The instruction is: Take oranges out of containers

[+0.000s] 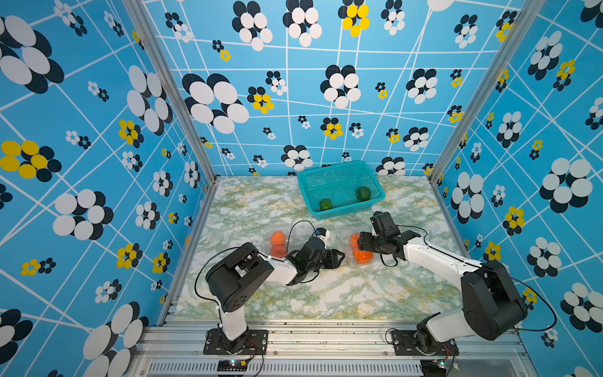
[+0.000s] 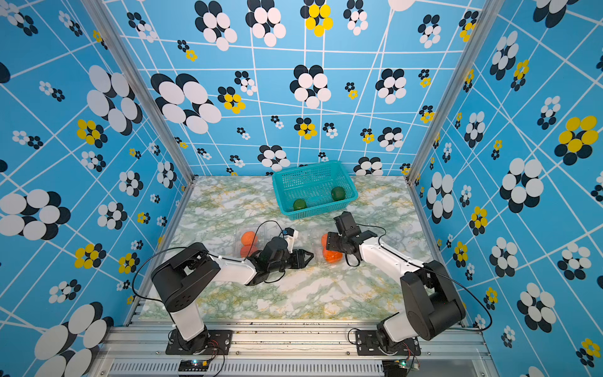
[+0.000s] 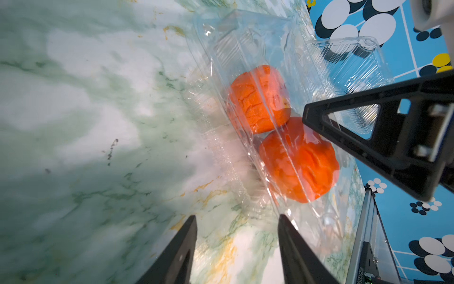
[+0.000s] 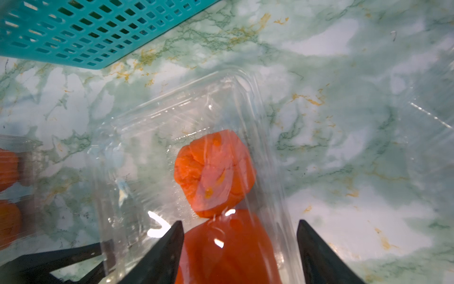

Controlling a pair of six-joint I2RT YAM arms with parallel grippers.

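Two orange fruits, the upper orange (image 4: 215, 172) and the lower orange (image 4: 231, 250), lie in a clear plastic container (image 4: 106, 189). My right gripper is over this container, open, its fingers apart around the lower orange's part of the view. From the left, my left gripper stands open close to the container's near side, with only tabletop between its fingers. A second clear container to the left holds two more oranges, one orange (image 1: 277, 238) behind the other orange (image 1: 277, 251). My left arm partly covers it in the top views.
A teal basket (image 1: 317, 213) with two green fruits (image 1: 325, 204) stands behind the containers. Another clear plastic piece (image 4: 430, 118) shows to the right in the right wrist view. Both grippers are close together; the front of the marble table (image 1: 351, 301) is clear.
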